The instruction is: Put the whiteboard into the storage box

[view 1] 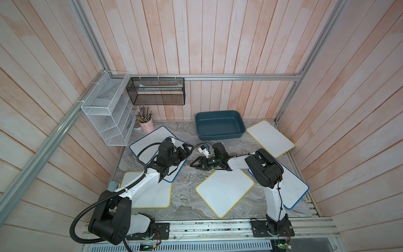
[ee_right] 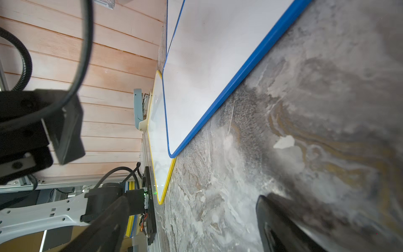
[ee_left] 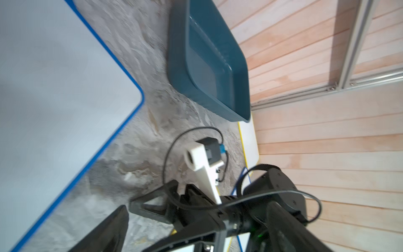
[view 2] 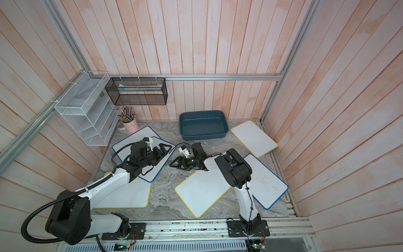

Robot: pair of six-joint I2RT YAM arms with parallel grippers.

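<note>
Several whiteboards lie on the marble table: blue-edged ones [view 1: 147, 137] at centre left, partly under my left arm, yellow-edged ones at front left [view 1: 147, 193] and front middle [view 1: 222, 193], another [view 1: 269, 136] at back right, and a blue-edged one [view 1: 291, 189] on the right. The teal storage box [view 1: 219, 125] stands empty at the back centre. My left gripper [view 1: 184, 151] hangs open over the left blue-edged boards' right edge. My right gripper [view 1: 197, 163] is low over bare table just right of them, open, with nothing between its fingers, close beside my left gripper.
A white wire rack [view 1: 105, 113] on the left wall, a black mesh basket [view 1: 155, 96] on the back rail and a pink pen cup [view 1: 146, 126] at back left. Bare table shows between the middle boards and in front of the box. Both arms crowd the centre.
</note>
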